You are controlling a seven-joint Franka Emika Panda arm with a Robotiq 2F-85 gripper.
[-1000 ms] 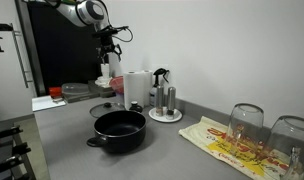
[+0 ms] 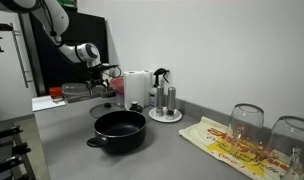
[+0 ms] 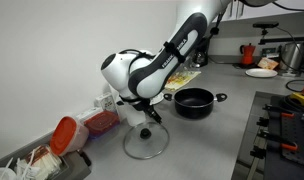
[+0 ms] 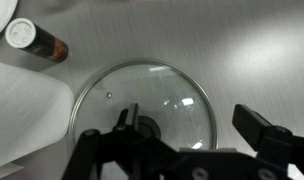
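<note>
A glass lid [image 3: 147, 145] with a dark knob [image 3: 145, 132] lies flat on the grey counter, and in exterior view 1 the lid [image 2: 106, 108] shows beyond the pot. From above, my gripper stands open over the lid [image 4: 157, 88], its dark fingers wide apart, with nothing held. The knob is partly hidden behind the gripper body in the wrist view. In exterior view 1 the gripper [image 2: 100, 79] is clearly above the lid. A black two-handled pot [image 2: 119, 126] stands uncovered to one side, empty as far as shows.
A paper towel roll [image 2: 138, 86] stands close to the lid. Bottles and shakers on a white plate [image 2: 165, 115] are at the wall. Glass jars [image 2: 246, 122] stand on a yellow patterned cloth [image 2: 218, 140]. The counter in front of the pot is clear.
My arm has come steadily down toward the lid, with the gripper now much lower. The lid and pot have stayed where they were.
</note>
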